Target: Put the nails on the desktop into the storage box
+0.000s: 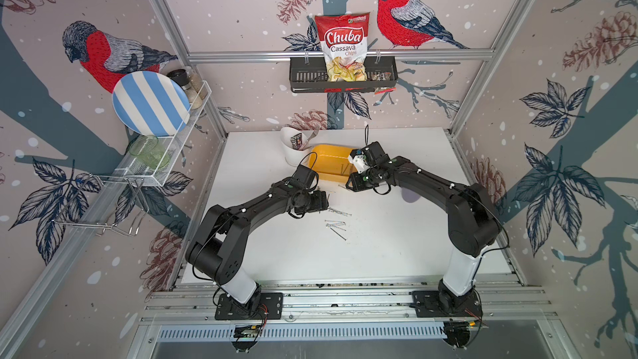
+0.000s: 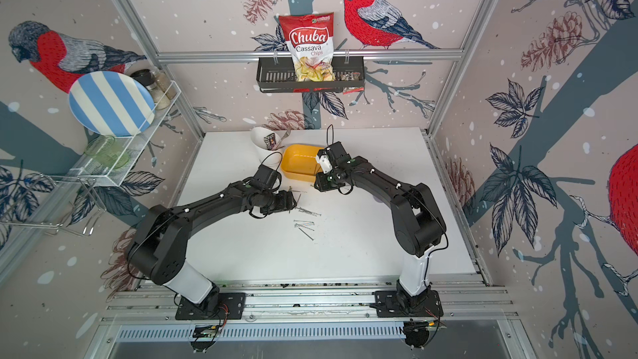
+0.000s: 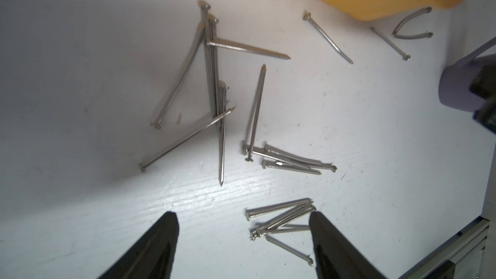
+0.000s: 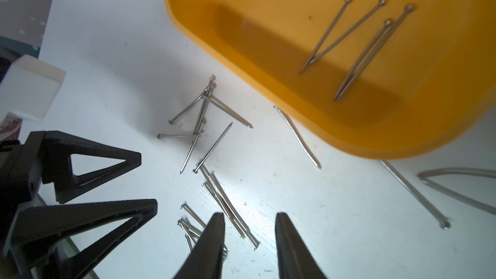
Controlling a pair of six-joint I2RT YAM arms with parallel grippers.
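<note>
Several nails (image 3: 222, 139) lie loose and in small heaps on the white desktop, in front of the yellow storage box (image 1: 321, 176). Inside the box, the right wrist view shows several nails (image 4: 356, 41). My left gripper is part open above the desk; from its own camera, a heap of nails (image 3: 281, 222) appears between its fingers, none held. My right gripper hovers near the box's front right side, its fingers (image 4: 212, 242) apart with loose nails on the desktop showing between the tips. Bent nails (image 3: 413, 23) lie close by the box.
A white container (image 1: 289, 153) stands behind the box on the left. At the right, a purple item (image 3: 459, 85) rests on the desk, partly hidden by the right arm. The front of the desktop is clear. Both grippers are near each other.
</note>
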